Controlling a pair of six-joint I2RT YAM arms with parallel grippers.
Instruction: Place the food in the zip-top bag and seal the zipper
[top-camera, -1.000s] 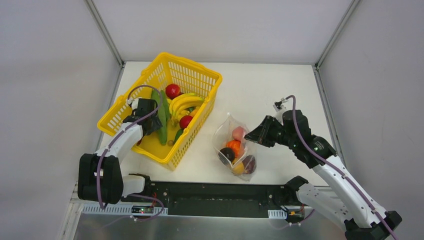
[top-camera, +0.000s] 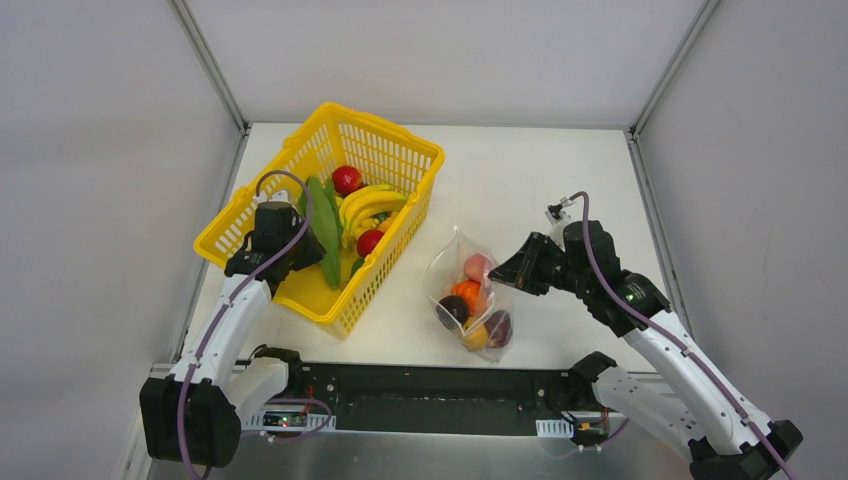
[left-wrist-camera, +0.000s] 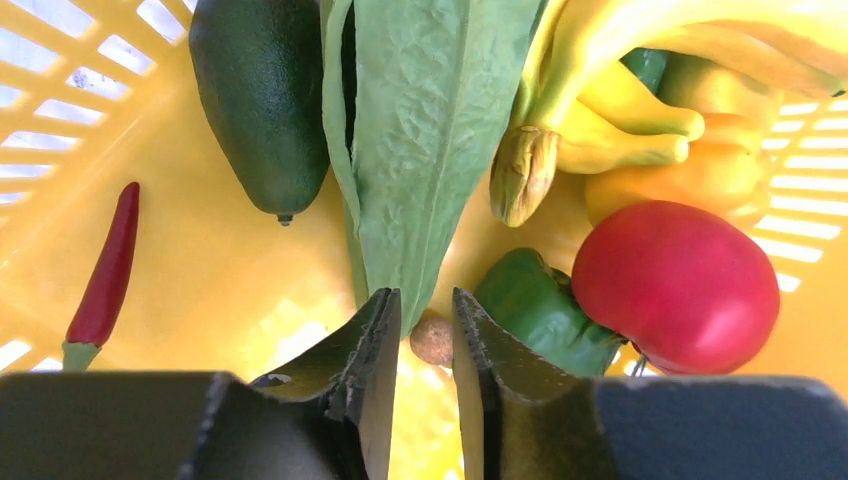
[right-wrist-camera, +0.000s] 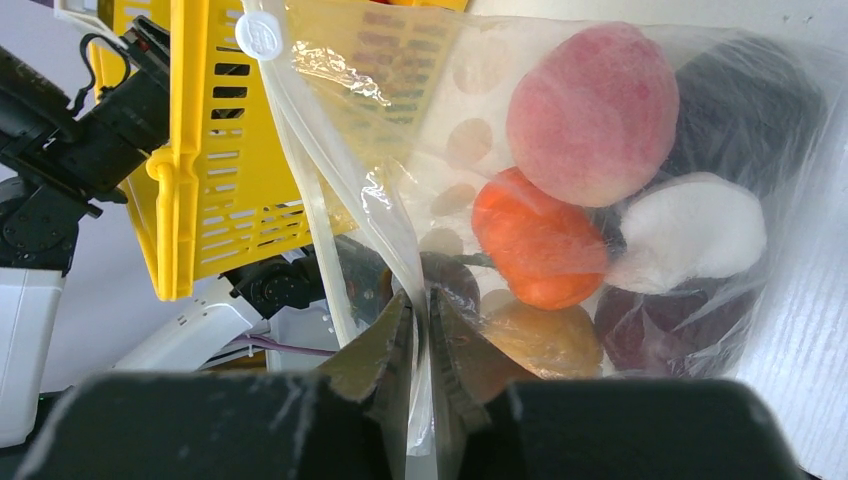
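Observation:
The yellow basket (top-camera: 350, 310) holds leafy greens (left-wrist-camera: 430, 150), bananas, peppers, a red chilli (left-wrist-camera: 105, 265) and other produce. My left gripper is down inside it, above a small brown round item (left-wrist-camera: 432, 340) at the tip of the greens. The clear zip bag (top-camera: 440, 280) lies right of the basket with several foods inside, including a peach (right-wrist-camera: 592, 112) and an orange piece (right-wrist-camera: 535, 240). My right gripper is shut on the bag's zipper edge (right-wrist-camera: 345, 175).
The white table (top-camera: 540, 170) is clear behind the bag and right of it. Grey walls surround the table on three sides. The basket takes up much of the left half.
My left arm's body has shifted toward the front and its wrist has moved slightly within the basket. The right arm and the bag look unchanged.

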